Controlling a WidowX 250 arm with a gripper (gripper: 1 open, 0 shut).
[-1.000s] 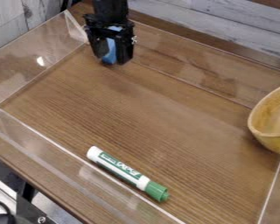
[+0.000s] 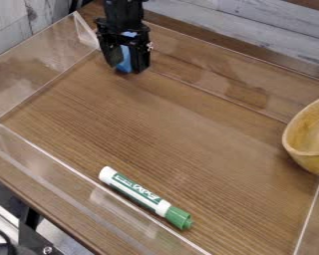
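My black gripper (image 2: 124, 45) is at the top, left of the middle, at a small blue object (image 2: 123, 60) on the wooden surface, which it partly covers. The fingers are dark and small in this view; whether they touch the blue object is hard to tell.
A green and white marker-like tube (image 2: 145, 197) lies near the bottom. A tan bowl (image 2: 305, 139) stands at the right edge. The middle of the wooden table (image 2: 162, 125) is clear. The surface's edge runs along the left.
The gripper has shifted slightly left over the last second. The tube and bowl have not moved.
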